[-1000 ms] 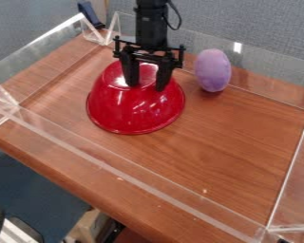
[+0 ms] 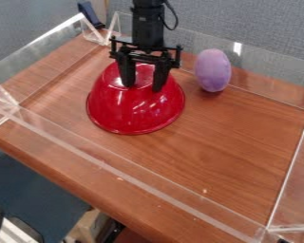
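A black gripper (image 2: 144, 74) on the arm reaches down from the top centre onto a red upturned bowl or dome (image 2: 134, 109) on the wooden table. Its two fingers are over the top of the red piece; whether they touch it or grip it cannot be told from this view. A purple egg-shaped object (image 2: 213, 69) stands to the right, behind the red piece and apart from it.
Clear low walls border the wooden table (image 2: 193, 166). The front and right of the table are free. A grey backdrop stands behind, and dark floor shows at lower left.
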